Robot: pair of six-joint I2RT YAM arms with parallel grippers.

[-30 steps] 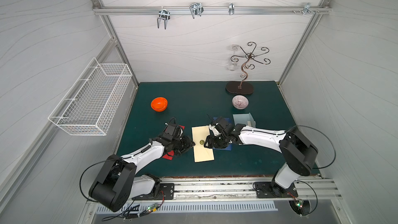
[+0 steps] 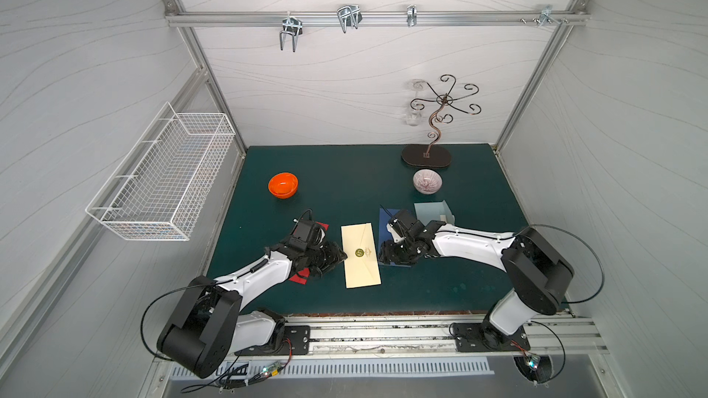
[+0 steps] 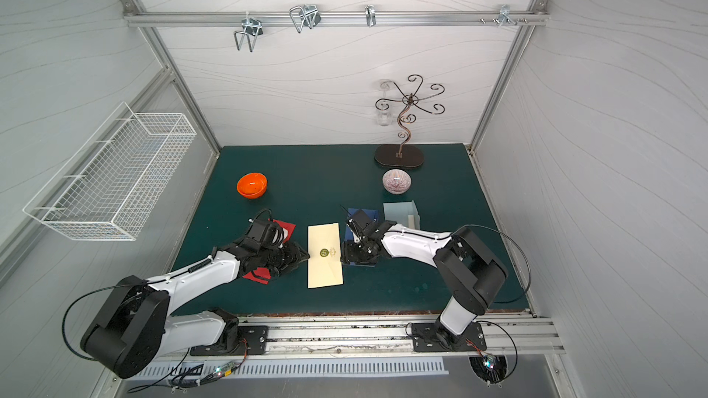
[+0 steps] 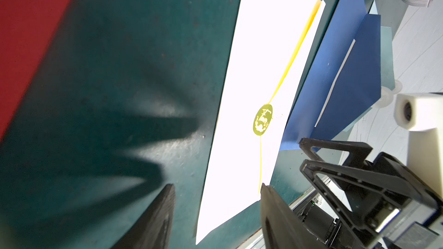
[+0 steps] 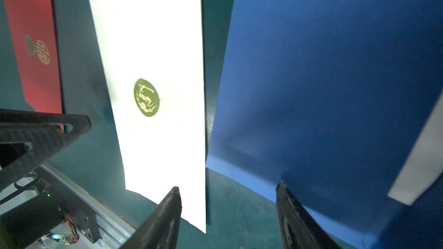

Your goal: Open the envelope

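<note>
A cream envelope with a round green seal lies flat on the table between my two grippers. In the left wrist view its flap edge runs along a line through the seal, with the flap lying down. My left gripper is at the envelope's left side, fingers spread and empty. At the right edge of the envelope, over a blue envelope, my right gripper hangs open with nothing between its fingers.
A red envelope lies under the left arm. Behind the right arm is a pale blue envelope. An orange bowl, a glass bowl and a metal stand stand farther back. The table's middle rear is clear.
My right gripper has moved to the right, from over the cream envelope to its right edge. The left arm and the envelope have stayed in place.
</note>
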